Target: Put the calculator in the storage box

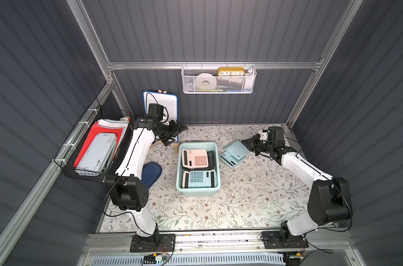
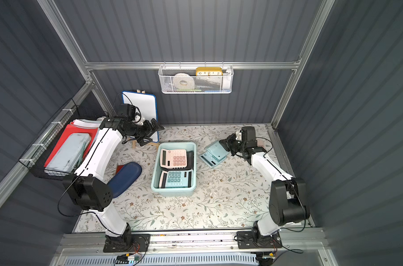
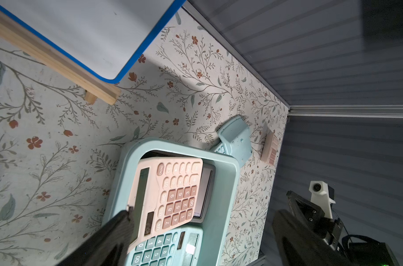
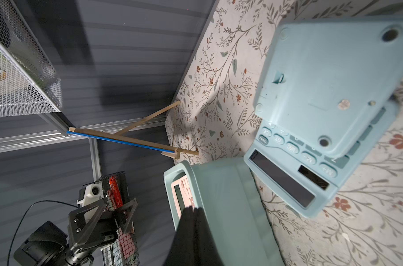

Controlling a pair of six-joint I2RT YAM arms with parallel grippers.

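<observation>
The teal storage box stands mid-table with a pink calculator and a teal calculator in it. Right of the box lies another teal calculator, keys up, partly covered by a face-down teal one resting askew on top. My right gripper is shut, and nothing shows between its fingers. From above, it is at the right edge of the face-down calculator; touching or apart I cannot tell. Near the whiteboard, behind the box's left side, my left gripper is open and empty.
A whiteboard on a wooden stand is behind the left arm. A navy pouch lies left of the box. By the right wall is a small pink object. The table's front right is clear.
</observation>
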